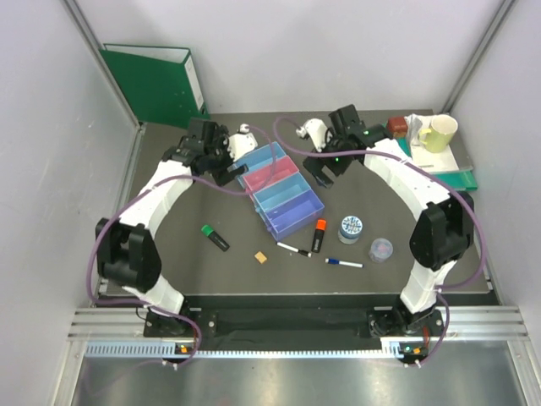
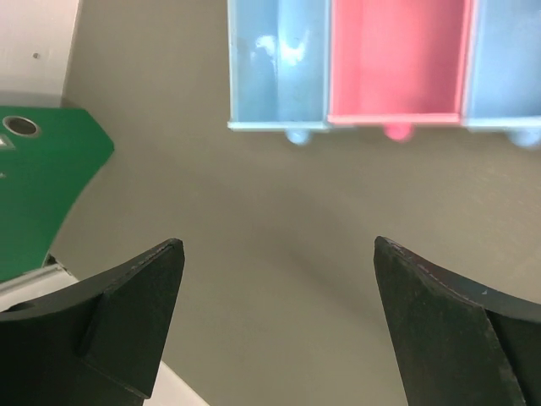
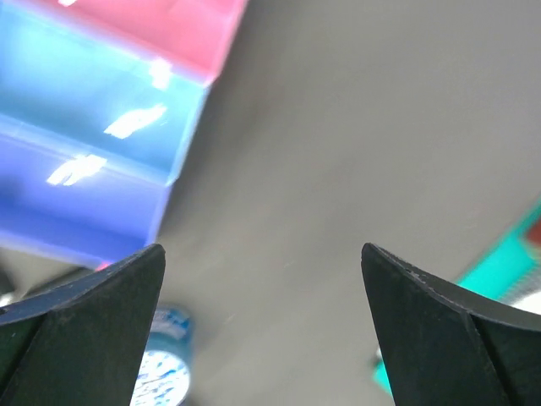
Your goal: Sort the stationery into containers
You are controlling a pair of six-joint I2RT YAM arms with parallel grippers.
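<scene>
A row of joined trays, light blue, pink, blue and violet, lies mid-table; the compartments I can see look empty. My left gripper hangs open just left of the row, bare table between its fingers. On the other side my right gripper is open too and holds nothing. In front lie a green-capped highlighter, an orange-capped highlighter, a black marker, a blue marker and a yellow block of notes. A blue-lidded jar stands to the right.
A clear small container stands right of the jar. At the back right, a yellow mug and a brown block sit by a green folder. A green binder stands at the back left.
</scene>
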